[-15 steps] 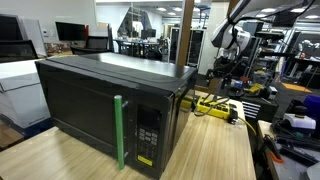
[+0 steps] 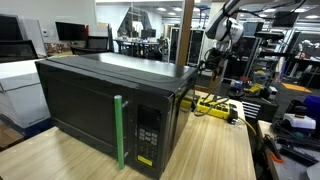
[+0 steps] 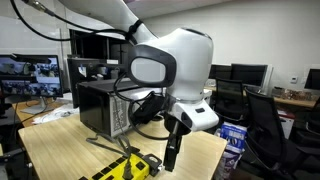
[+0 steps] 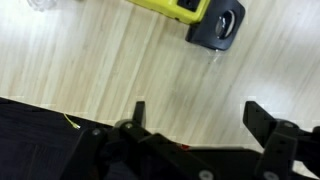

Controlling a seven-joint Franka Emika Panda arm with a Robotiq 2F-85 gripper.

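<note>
My gripper is open over the bare wooden table (image 4: 100,65), its dark fingertips wide apart and nothing between them. In the wrist view, a yellow object with a black looped end (image 4: 216,24) lies beyond the fingers at the top edge, only partly in frame. The second exterior view shows this yellow and black object (image 3: 123,172) on the table near my gripper (image 3: 172,152), which points down. A black microwave (image 2: 110,100) with a green vertical handle fills much of the first exterior view, its door shut. My white arm (image 2: 221,30) is far behind it.
Black cables run across the table around the yellow object. Dark material borders the table at the lower left of the wrist view. Office chairs (image 3: 275,118) stand past the table's right side. The wood in front of the microwave is clear.
In the first exterior view, the end of my arm has shifted slightly left, toward the microwave side. The microwave and the yellow object look unmoved.
</note>
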